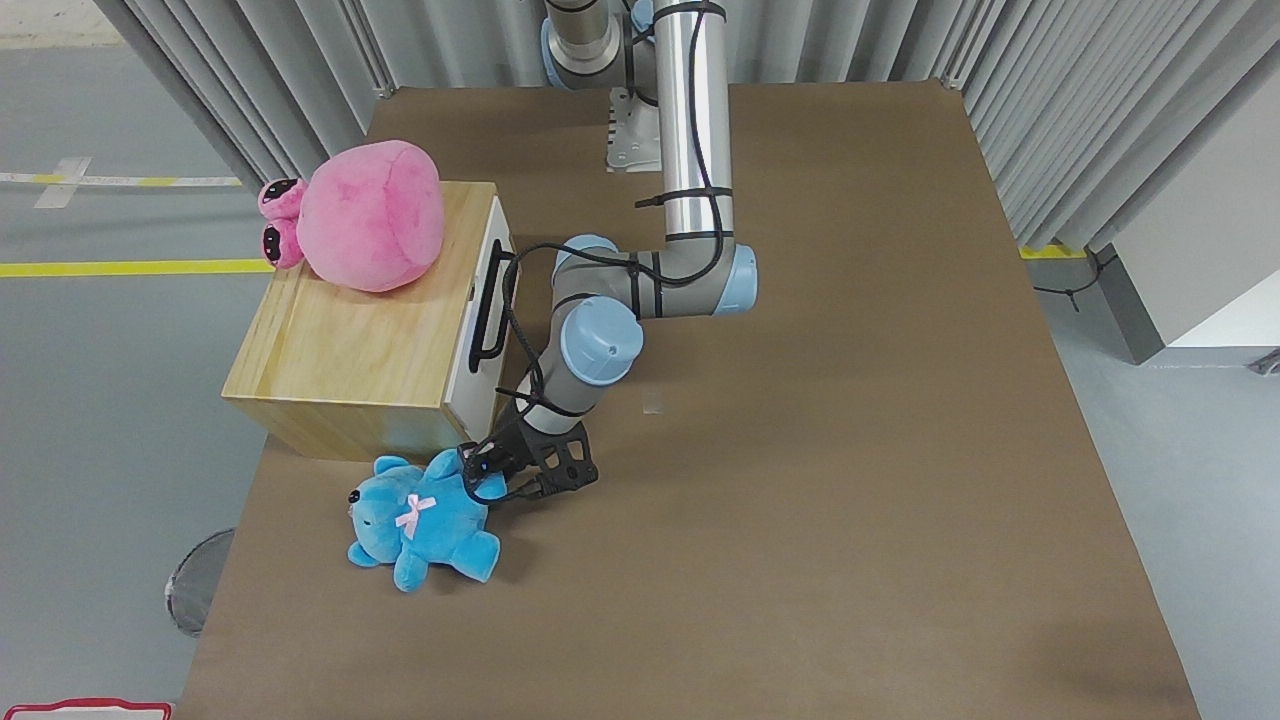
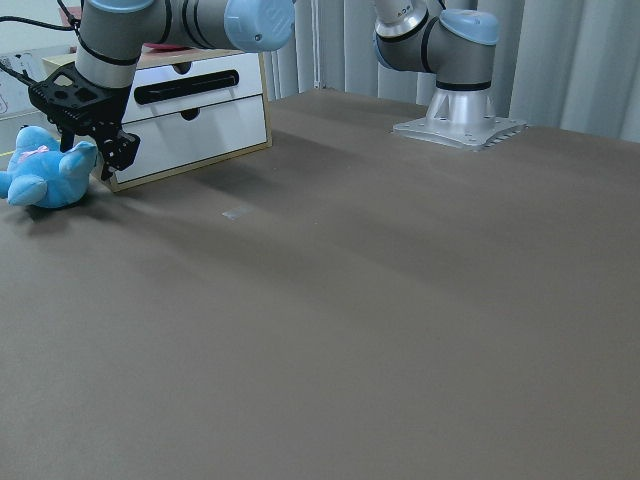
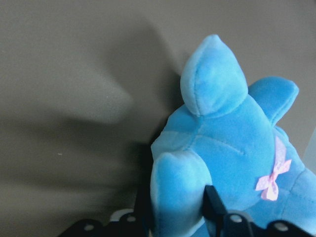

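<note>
A blue plush bear (image 1: 438, 528) with a pink bow lies on the brown table beside the wooden drawer cabinet (image 1: 348, 348). My gripper is at one of the bear's legs: in the wrist view that leg sits between the two dark fingers, which are partly hidden at the bottom edge. Whether they have closed on it I cannot tell.
A pink plush toy (image 1: 372, 216) rests on top of the cabinet, whose white drawer fronts (image 2: 200, 135) face right with one black handle, on the upper drawer. The table's middle and right are bare (image 1: 912, 480). The cabinet and bear are near the left edge.
</note>
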